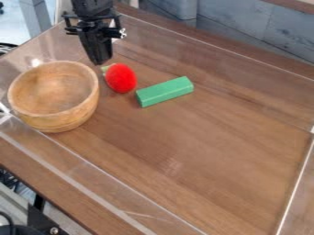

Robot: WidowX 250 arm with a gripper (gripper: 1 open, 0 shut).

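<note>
A wooden bowl [53, 96] stands on the left of the table. Just right of it lies a red object [120, 79], with a green block [164, 91] to its right. My dark gripper [98, 55] hangs at the top left, above and behind the red object, apart from it. Its fingertips are small in view, and whether they are open or shut is unclear.
The wooden table [215, 156] is clear across its right side and front. Its edges show at the left, right and back.
</note>
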